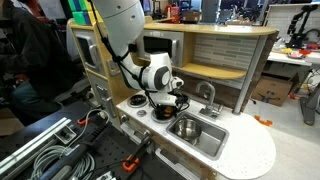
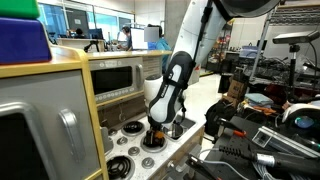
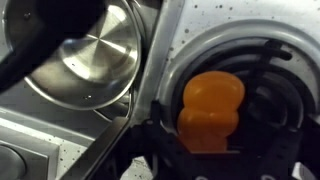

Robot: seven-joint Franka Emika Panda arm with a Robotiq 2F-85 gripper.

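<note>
An orange, peanut-shaped toy point(image 3: 208, 108) sits within the round dark pan or burner area point(image 3: 287, 72) in the wrist view. My gripper is down around its lower end, with dark fingers on either side, and appears shut on it. In exterior view 1 the gripper point(image 1: 166, 108) is low over the stove, beside the sink, and mostly covers the toy. From the other side, exterior view 2 shows the gripper point(image 2: 152, 132) at the burner with a bit of orange by its fingertips. The exact contact is hard to make out.
A steel pot point(image 3: 95, 55) stands in the sink point(image 1: 212, 138), right next to the stove. Behind the sink rises a faucet point(image 1: 207, 94). Wooden shelving point(image 1: 215, 70) backs the counter, and the white round counter end point(image 1: 245, 150) is clear.
</note>
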